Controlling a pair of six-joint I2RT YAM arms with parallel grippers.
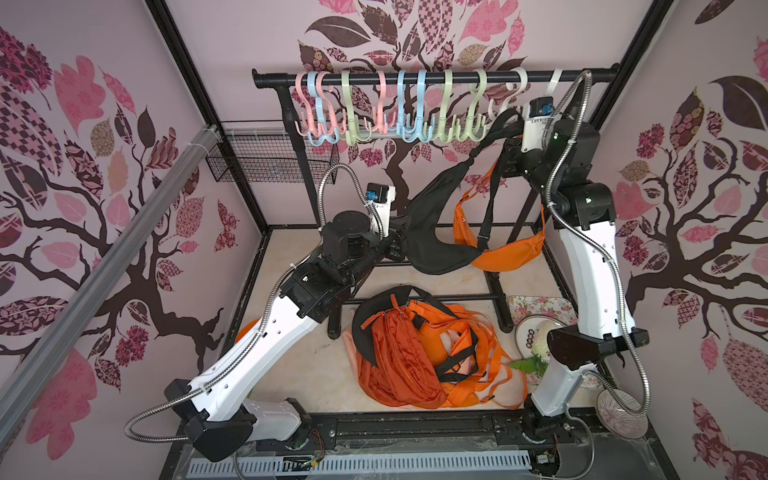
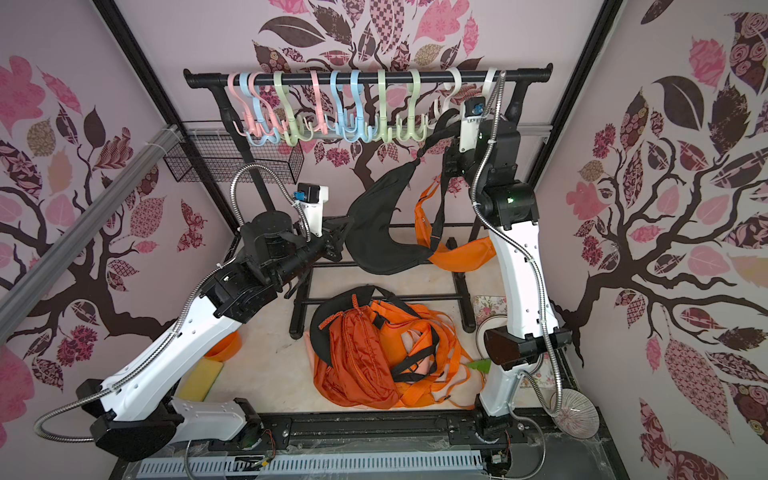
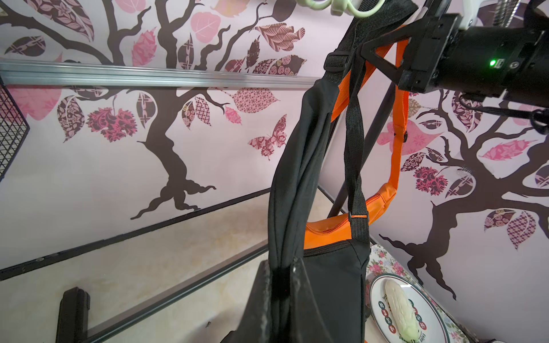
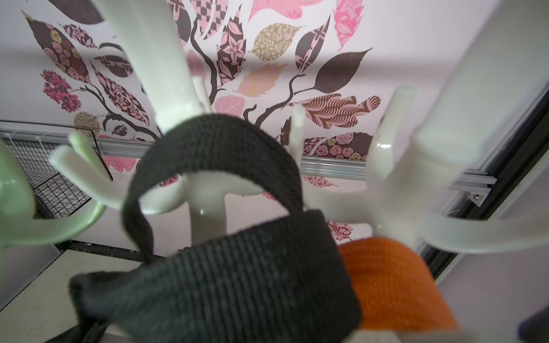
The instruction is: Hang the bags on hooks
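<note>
A black bag [image 1: 440,232] hangs stretched between both grippers, in front of the rack, with a separate orange one hanging behind it. My left gripper is shut on a black fabric fold at its side. At the bag's upper end my right gripper [image 1: 505,156] is shut on the black strap [image 4: 228,280], its fingertips hidden in its own wrist view. Above that hold the strap bends into a loop [image 4: 217,134], crossing in front of a white hook [image 4: 206,211]. Whether any prong passes through the loop, I cannot tell. A second white hook [image 4: 406,188] stands close on the right.
Pink, blue and green hooks [image 1: 400,120] crowd the rail [image 1: 360,78] left of the white ones. Another orange bag [image 1: 400,352] lies on the floor below. A plate [image 1: 524,336] is at right, a wire basket [image 1: 272,156] at back left.
</note>
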